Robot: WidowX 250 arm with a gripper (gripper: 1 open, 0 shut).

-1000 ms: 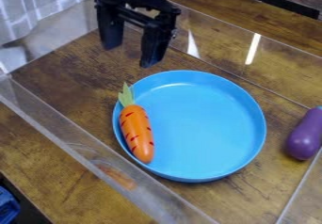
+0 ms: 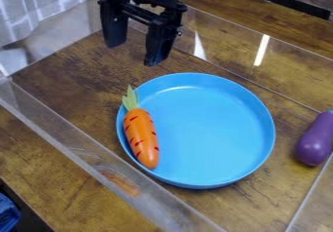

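My black gripper (image 2: 135, 43) hangs over the back of the wooden surface, open, its two fingers apart with nothing between them. It is behind and above a light blue plate (image 2: 215, 129). An orange toy carrot (image 2: 143, 132) with pale green leaves lies on the plate's left side. A purple eggplant (image 2: 316, 137) lies at the right edge, off the plate.
Clear plastic walls (image 2: 92, 158) run along the left and front. Wooden surface is bare left of the plate and behind it on the right. A dark blue object (image 2: 14, 216) shows at the lower left corner, outside the wall.
My gripper has moved slightly up. The plate, carrot and eggplant have not moved.
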